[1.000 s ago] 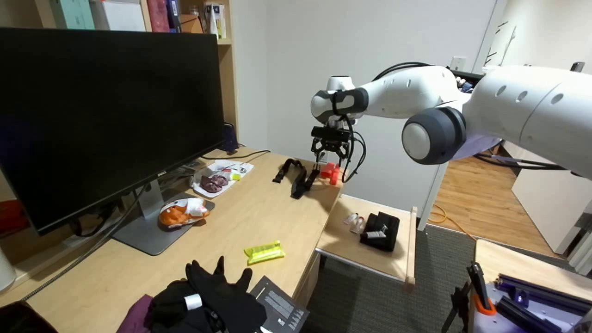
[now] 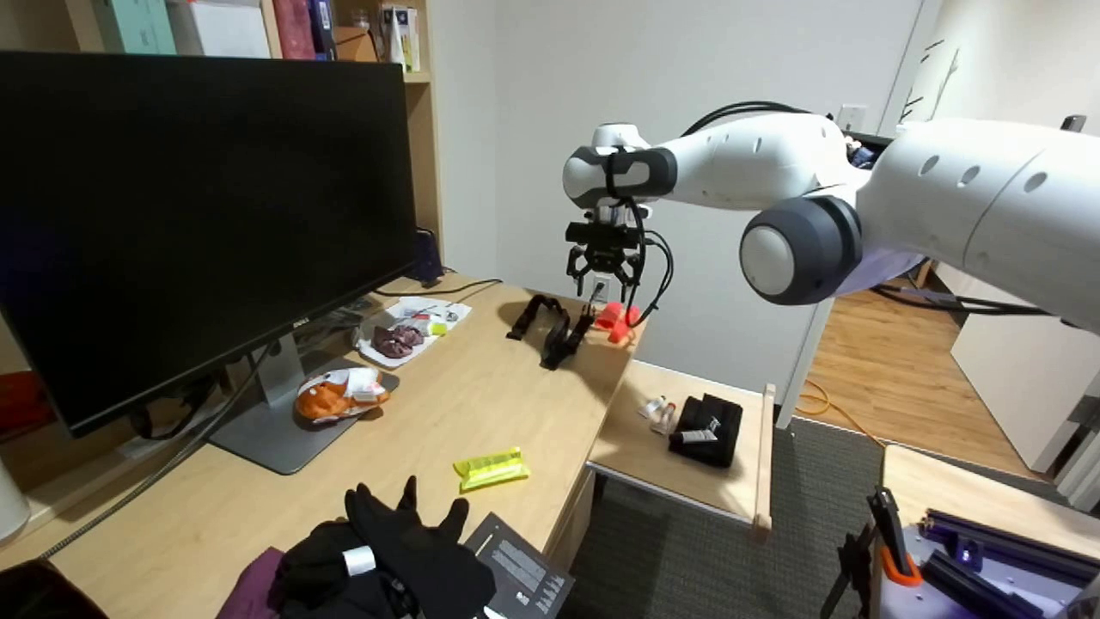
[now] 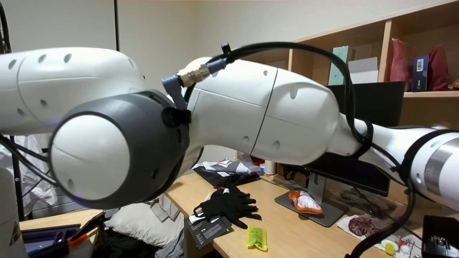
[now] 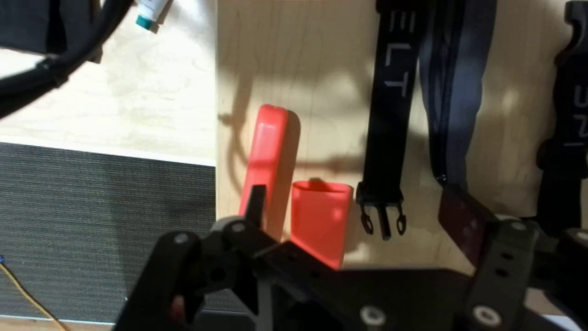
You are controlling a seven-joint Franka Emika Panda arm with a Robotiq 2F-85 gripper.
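Observation:
Over the far right corner of the desk hangs my gripper (image 2: 604, 287), its fingers spread wide with nothing between them. In the wrist view its fingers (image 4: 256, 205) flank a gap, and below lie two red parts: a long red bar (image 4: 263, 151) and a wider hollow red piece (image 4: 320, 218), side by side near the desk edge. Part of each is hidden by the gripper body. To their right runs a black belt (image 4: 392, 105) with a buckle at its end. Exterior view 2 does not show the gripper's fingers.
An open drawer (image 2: 639, 376) below the desk holds a black pouch (image 2: 711, 428) and small tubes. Along the desk are a yellow packet (image 2: 491, 469), black gloves (image 2: 412, 547), an orange-and-white item (image 2: 335, 394) and a monitor (image 2: 206, 206). The desk's middle is mostly clear.
My gripper has risen and shifted slightly left, away from the red parts. Objects on the desk appear unmoved.

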